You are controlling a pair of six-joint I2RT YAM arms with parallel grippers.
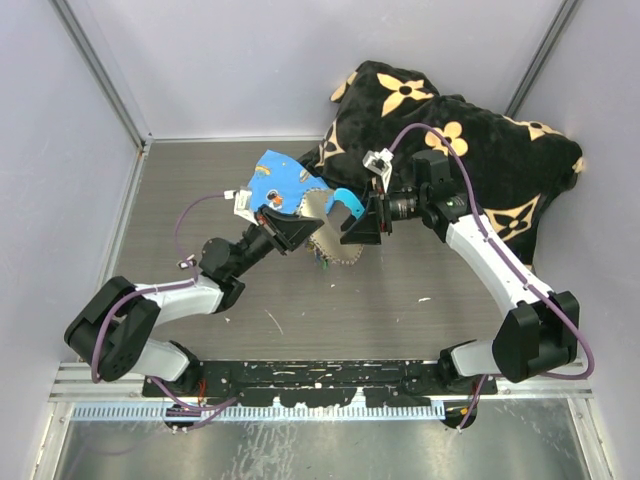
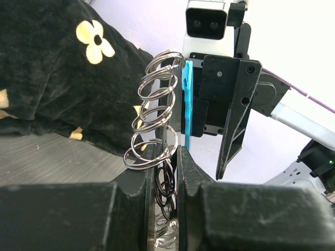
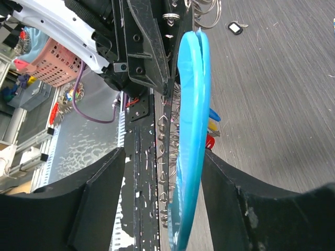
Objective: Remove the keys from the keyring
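Observation:
A curved, shiny plate [image 1: 322, 237] edged with small wire rings hangs above the table, with a blue arched band [image 1: 346, 200] on its right side. My left gripper [image 1: 318, 226] is shut on the ringed piece; in the left wrist view, wire coils [image 2: 157, 112] come out between its fingers. Around the blue band, my right gripper stands part open. The band [image 3: 192, 130] runs between its fingers, with a clear gap on the left side. Red, yellow and blue key-like bits [image 3: 211, 140] show behind the band, partly hidden.
A small dark fob [image 3: 235, 27] lies on the table. Behind the grippers are a blue printed cloth [image 1: 283, 180] and a black flowered blanket [image 1: 470, 130]. The front of the wooden table [image 1: 300, 320] is mostly clear.

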